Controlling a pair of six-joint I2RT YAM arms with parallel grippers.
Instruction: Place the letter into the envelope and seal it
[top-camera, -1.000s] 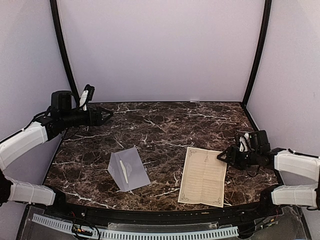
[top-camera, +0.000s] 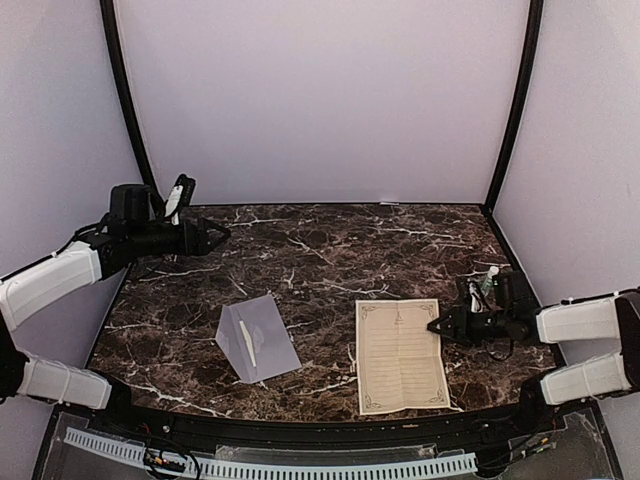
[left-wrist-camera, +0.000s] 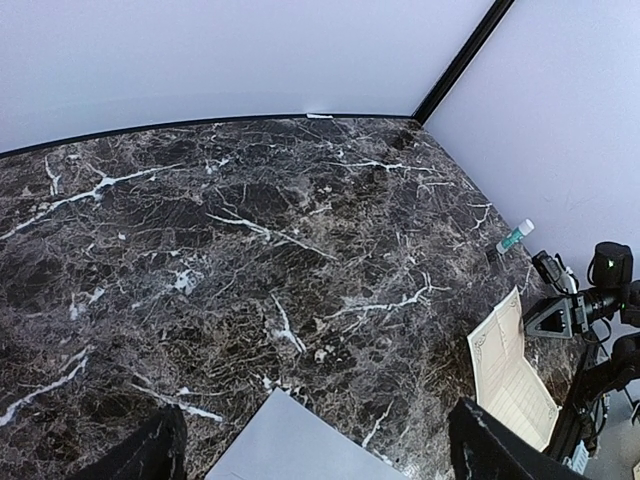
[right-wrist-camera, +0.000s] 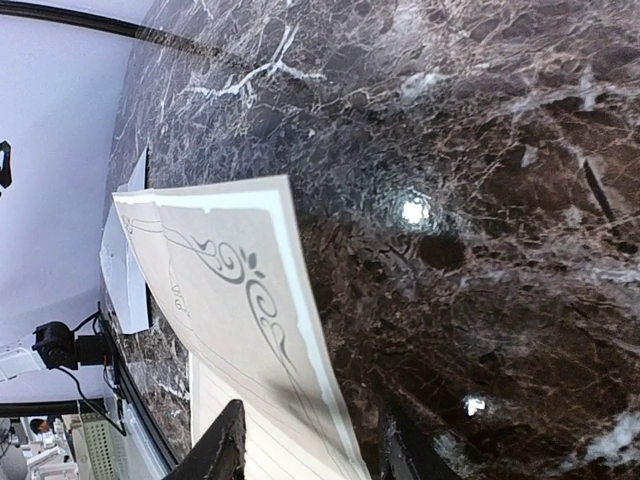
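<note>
The cream letter (top-camera: 398, 360), with a lined face and scrolled corners, lies at the front right of the table. My right gripper (top-camera: 440, 326) is low at its upper right edge; in the right wrist view its part-open fingers (right-wrist-camera: 228, 445) straddle that edge, which is bent upward. Whether they touch the paper is unclear. The grey-lilac envelope (top-camera: 270, 340), a pale strip along its flap, rests at the front left. My left gripper (top-camera: 215, 235) hangs open over the back left, empty, its fingertips at the bottom of the left wrist view.
A small teal tube with a white cap (left-wrist-camera: 515, 236) stands near the right wall behind my right gripper. The back and centre of the marble table (top-camera: 300, 250) are clear. Pale walls bound the sides and back.
The letter has turned straighter and shifted slightly, with my right gripper moving a little left and toward the front along its edge. My left arm has moved slightly right and down.
</note>
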